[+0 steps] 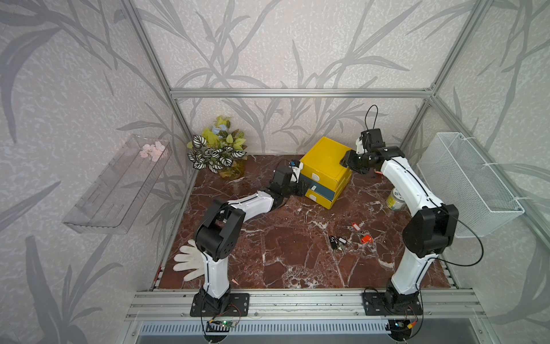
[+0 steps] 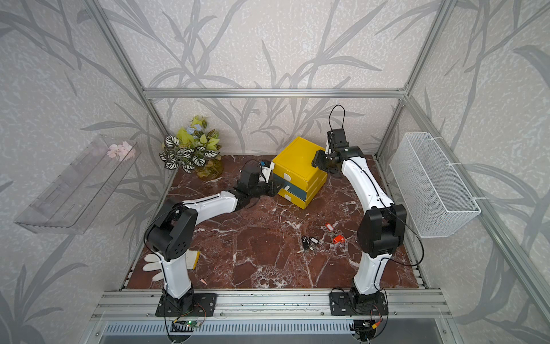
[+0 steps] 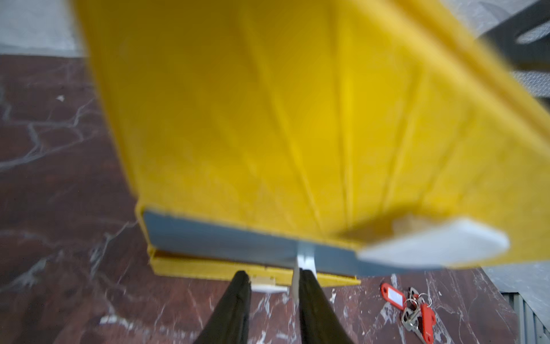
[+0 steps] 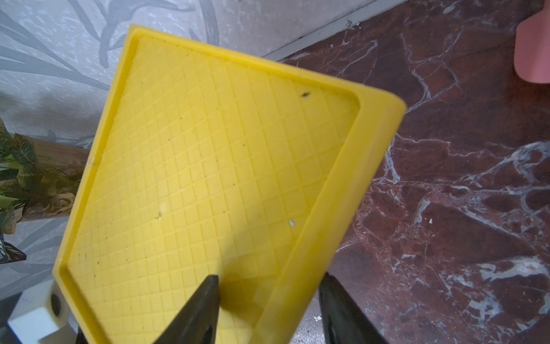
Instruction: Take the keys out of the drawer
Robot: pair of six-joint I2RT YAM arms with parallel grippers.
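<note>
The yellow drawer unit point(image 1: 324, 160) stands at the back middle, its dark blue drawer point(image 3: 223, 232) now almost flush in its slot. My left gripper is at that drawer's front beside the white tab, its fingers part open; whether anything is between them is unclear. My right gripper stands open at the unit's top right edge, the yellow rim point(image 4: 309, 252) between its fingers. Key sets with red tags point(image 3: 426, 321) and black fobs point(image 1: 334, 243) lie on the table in front of the unit.
A potted plant point(image 1: 217, 150) stands back left, a can point(image 1: 394, 200) to the right. Clear and white wire baskets point(image 1: 467, 183) hang on the side walls. A glove point(image 1: 189, 263) lies front left. The table's middle front is mostly clear.
</note>
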